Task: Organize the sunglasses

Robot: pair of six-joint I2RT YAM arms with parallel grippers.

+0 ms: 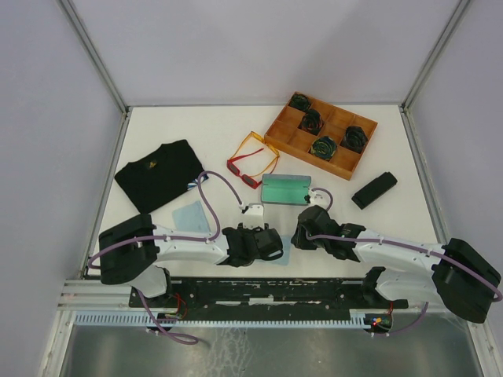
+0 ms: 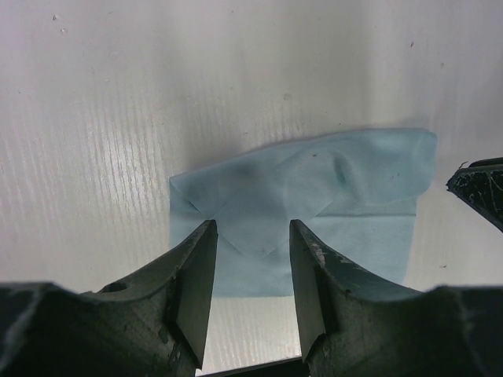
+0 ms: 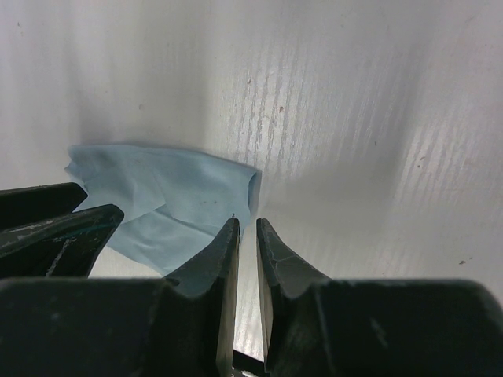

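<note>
In the top view, red sunglasses (image 1: 243,175) lie on the table, their arms crossing those of an orange-framed pair (image 1: 266,143). Just right of them sits a green case (image 1: 286,189), and a black case (image 1: 374,190) rests farther right. A pale blue cloth (image 2: 271,204), partly folded over, lies flat near the table's front. Above this cloth my left gripper is open, with nothing held. My right gripper hovers by the cloth's right edge, its fingers a narrow gap apart and empty.
A wooden compartment box (image 1: 338,129) holding several dark round items stands at the back. A black shirt (image 1: 161,174) and another pale blue cloth (image 1: 191,217) are on the left. My two grippers are close together; the table's right front is bare.
</note>
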